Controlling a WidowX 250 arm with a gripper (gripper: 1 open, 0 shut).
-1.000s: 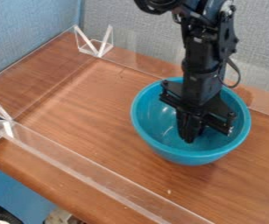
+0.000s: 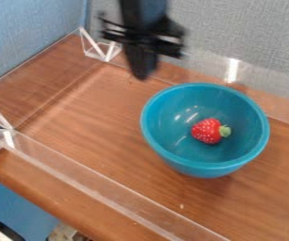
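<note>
My gripper [image 2: 141,58] is a dark, motion-blurred shape at the top middle, above and to the left of the teal bowl; its fingers are too blurred to tell their state. The teal bowl [image 2: 176,142] stands on the wooden table at the right of centre. A red strawberry [image 2: 207,131] with a green top lies inside the bowl, a little right of its middle, apart from the gripper.
Clear plastic walls edge the wooden table [image 2: 84,141] at the front and back. White triangular brackets [image 2: 100,47] stand at the back left and left side. The table's left half is bare.
My gripper has lifted out of the bowl and moved up and to the left. The strawberry, hidden under it earlier, now shows in the bowl.
</note>
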